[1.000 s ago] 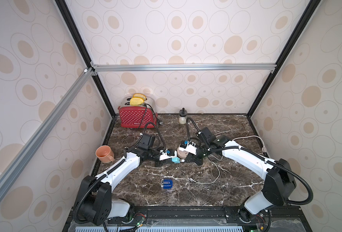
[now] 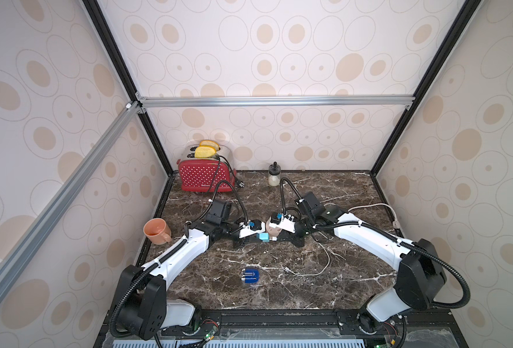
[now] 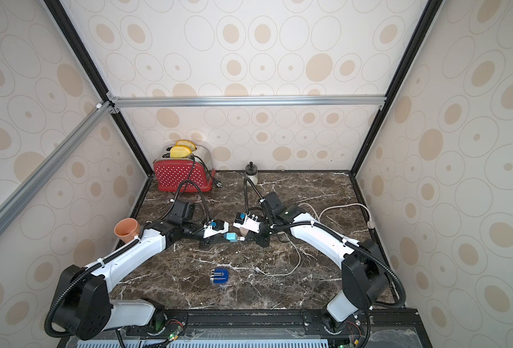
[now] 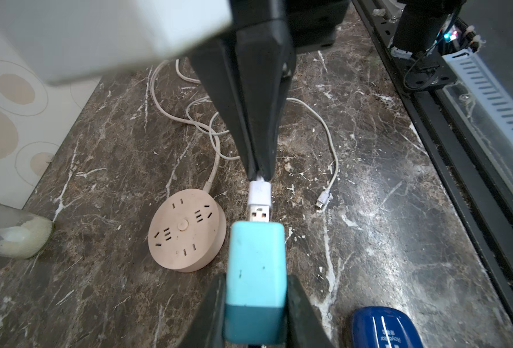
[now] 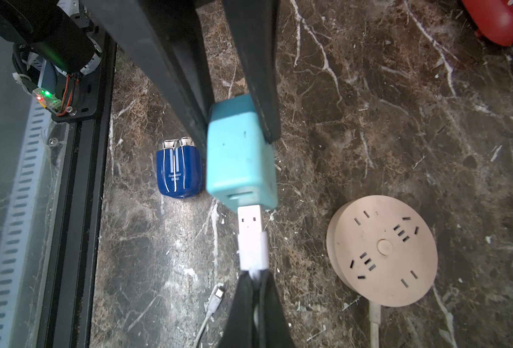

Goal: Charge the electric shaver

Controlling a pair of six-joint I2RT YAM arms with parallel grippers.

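Note:
My left gripper is shut on a teal charger block (image 5: 239, 156), its USB port facing my right gripper. In the right wrist view my right gripper is shut on the white USB plug (image 5: 253, 249) of a cable. The plug's metal end lies right at the port's lower edge, outside the slot as far as shows; whether it touches cannot be told. The blue shaver (image 5: 178, 171) rests on the counter below the charger. A round beige power strip (image 5: 384, 249) sits apart from both grippers. The cable's small end (image 4: 322, 199) lies loose on the counter.
A red toaster (image 2: 207, 175) stands at the back left, and a jar (image 2: 274, 174) near the back wall. An orange mug (image 2: 157, 230) is by the left edge. White cable loops (image 4: 210, 124) lie beyond the power strip. The front counter is mostly clear.
Both grippers still face each other with the charger and plug held. Only slight shifts of the right arm and the charger show; the shaver has not moved.

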